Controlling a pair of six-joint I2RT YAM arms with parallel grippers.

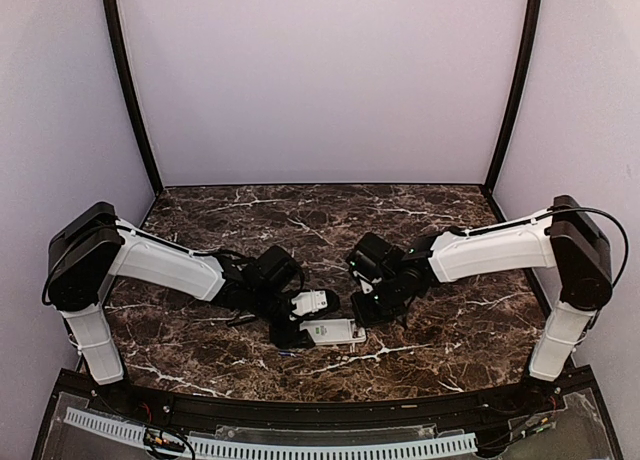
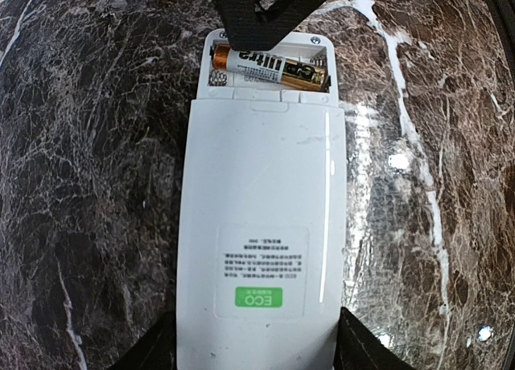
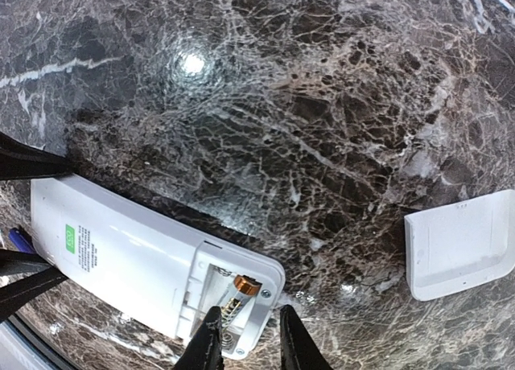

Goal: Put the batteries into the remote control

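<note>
The white remote control [image 2: 261, 169] lies back up on the table, its battery compartment uncovered at the far end in the left wrist view. My left gripper is shut on the other end, one finger along each side. One battery [image 2: 269, 67], orange and dark, sits slanted across the compartment. My right gripper is partly open above that compartment. One of its fingers [image 3: 211, 334] covers the lower end of the battery in the right wrist view; whether it touches cannot be told. Nothing shows gripped between the right fingers.
A white battery cover [image 3: 460, 243] rests on the table to the right in the right wrist view. A small blue object [image 3: 22, 240] lies beside the remote's held end, partly hidden by the left fingers. The table [image 1: 420, 350] on the right is otherwise clear.
</note>
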